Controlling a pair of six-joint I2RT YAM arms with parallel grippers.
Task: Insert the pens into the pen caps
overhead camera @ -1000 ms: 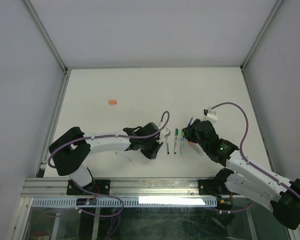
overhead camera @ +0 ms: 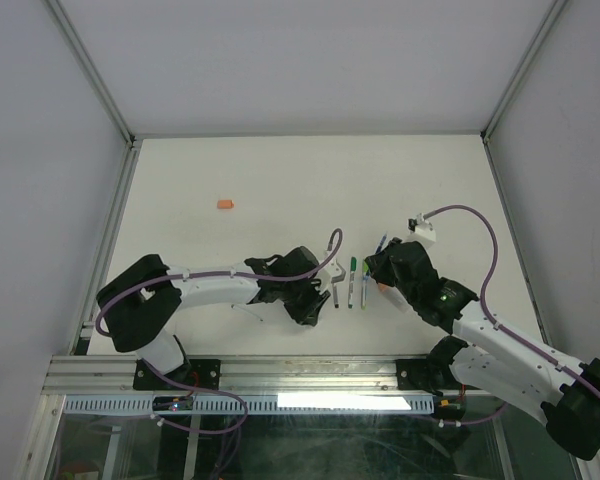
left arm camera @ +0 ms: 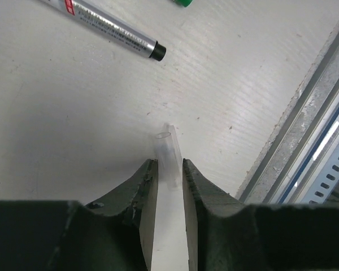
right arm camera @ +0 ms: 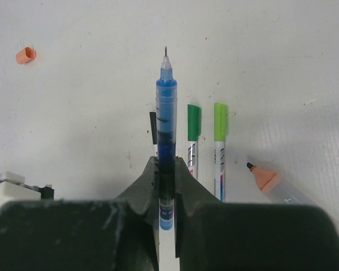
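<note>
A clear, colourless pen cap [left arm camera: 167, 155] rests on the white table in the left wrist view. The fingertips of my left gripper stand slightly apart on either side of its near part; I see no clear grip on it. Blue and slim, a pen [right arm camera: 166, 113] with a bare metal tip is held by my right gripper, which is shut around its lower barrel. In the right wrist view the pen's tip points up the picture. From above, the left arm's hand mostly hides the cap.
Between the arms lie a black-capped marker [overhead camera: 335, 292], a dark green-capped one [overhead camera: 352, 280] and a light green-capped one [right arm camera: 220, 141]. An orange-tipped marker [right arm camera: 265, 178] lies to their right. An orange piece [overhead camera: 225, 204] sits far left. The back of the table is clear.
My left gripper has shifted slightly to the right and towards the table's front edge. The right arm and the blue pen have stayed in place.
</note>
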